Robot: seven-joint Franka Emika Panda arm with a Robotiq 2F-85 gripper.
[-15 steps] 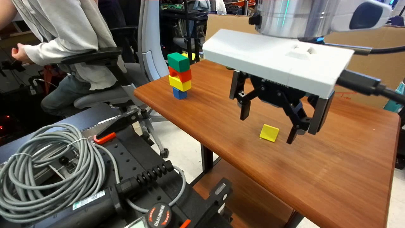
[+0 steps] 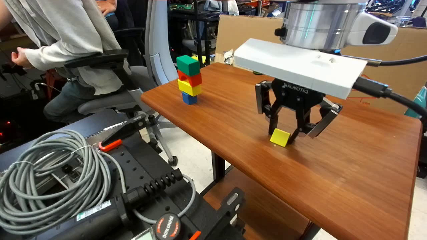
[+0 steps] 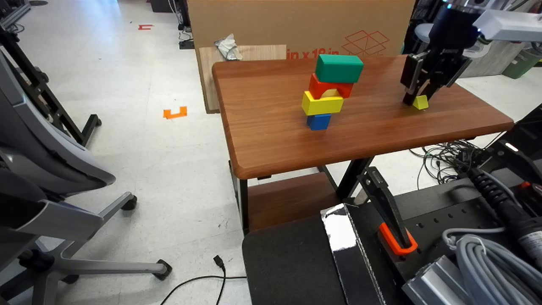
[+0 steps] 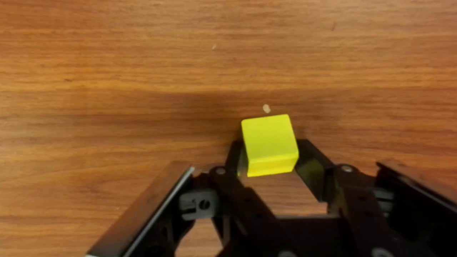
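A small yellow block point(image 2: 280, 137) with a sloped face rests on the wooden table, between the fingertips of my gripper point(image 2: 282, 135). From above, in the wrist view, one black finger point(image 4: 234, 157) flanks the yellow block point(image 4: 270, 141) on the left and the other finger point(image 4: 311, 165) on the right. Both lie very close to its sides; whether both press on it is not clear. Exterior view 2 has the yellow block point(image 3: 420, 102) at the fingertips, low over the tabletop.
Toward the table's other end stands a tower: blue block point(image 2: 189, 98) at the bottom, then yellow point(image 2: 189, 87), a red arch point(image 2: 194, 80), and green point(image 2: 188, 65) on top. Bare tabletop point(image 3: 376, 122) separates it from the gripper. A cardboard sheet point(image 3: 305, 25) stands behind the table.
My gripper has come down to the table around the yellow block, and its fingers have drawn much closer together. The block has shifted slightly left in exterior view 1. The tower has not moved.
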